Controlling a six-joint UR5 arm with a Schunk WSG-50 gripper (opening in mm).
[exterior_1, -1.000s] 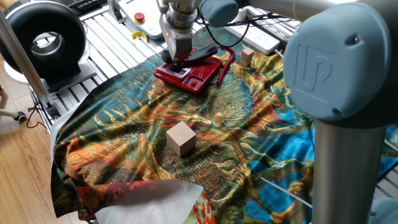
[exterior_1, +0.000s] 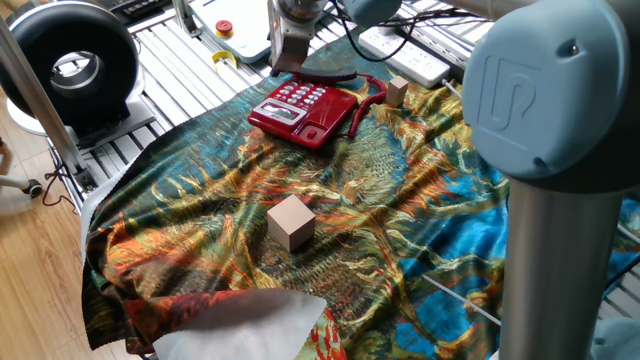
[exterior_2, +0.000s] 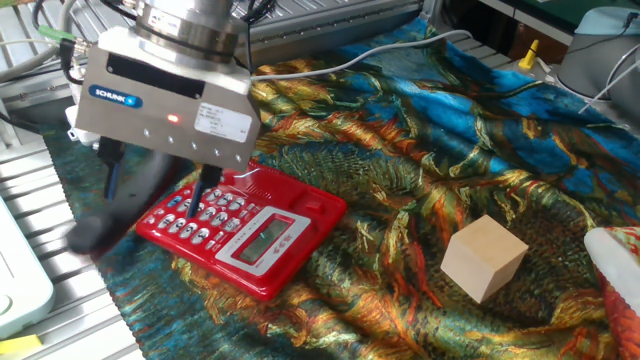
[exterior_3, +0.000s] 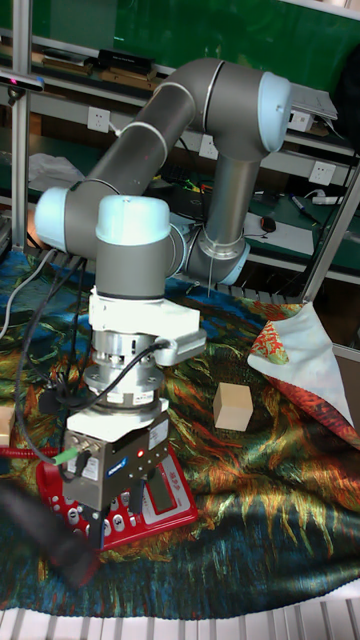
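A red desk telephone (exterior_2: 290, 205) with silver keys and a small display lies on the patterned cloth. My gripper (exterior_2: 152, 206) is above its keypad end, its two dark fingers (exterior_2: 202, 190) spread wide apart. The black handset (exterior_2: 100, 232) is off the phone's body and blurred in exterior view 2; it slants past the fingers, and I see neither finger pressed against it. Exterior view 3 also shows the handset (exterior_3: 48, 539) blurred, beside the gripper. In exterior view 1 the handset (exterior_1: 325, 76) is behind the phone, with the red coiled cord (exterior_1: 362, 110) at its right.
A wooden cube (exterior_1: 292, 222) sits on the cloth in front of the phone. A smaller wooden block (exterior_1: 397, 91) stands near the white power strip (exterior_1: 415, 58). One cloth corner (exterior_3: 304, 357) is folded over, pale side up. Open cloth surrounds the larger cube.
My gripper has moved back, away from the phone's front. The handset has shifted back with it, uncovering the keypad. The phone's body and the blocks have stayed put.
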